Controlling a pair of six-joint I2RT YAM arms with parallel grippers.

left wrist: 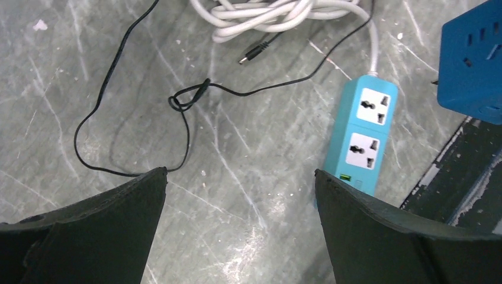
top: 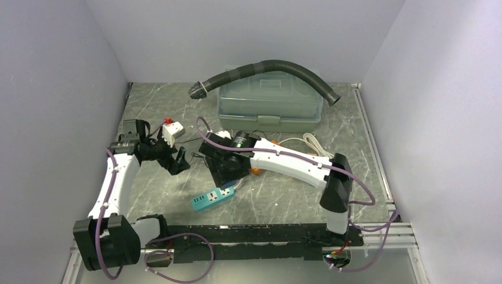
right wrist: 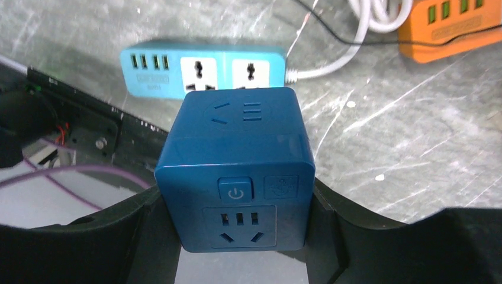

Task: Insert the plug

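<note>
A blue cube-shaped plug adapter (right wrist: 237,201), with a power button and socket slots on its faces, is gripped between the fingers of my right gripper. It hangs above the grey tabletop, and at the right edge of the left wrist view the cube (left wrist: 473,65) appears apart from the power strip. That light-blue strip (left wrist: 356,133) lies flat with two white sockets (left wrist: 373,106) showing empty; its prong side cannot be made out. Left of the strip, my left gripper stands open over bare table, nothing between its fingers.
Near the strip are a thin black cable (left wrist: 183,106) and a coiled white cord (left wrist: 266,15). An orange power strip (right wrist: 450,26) lies farther off. A greenish box (top: 269,106) with a black hose (top: 266,68) stands at the back. The table's front right is clear.
</note>
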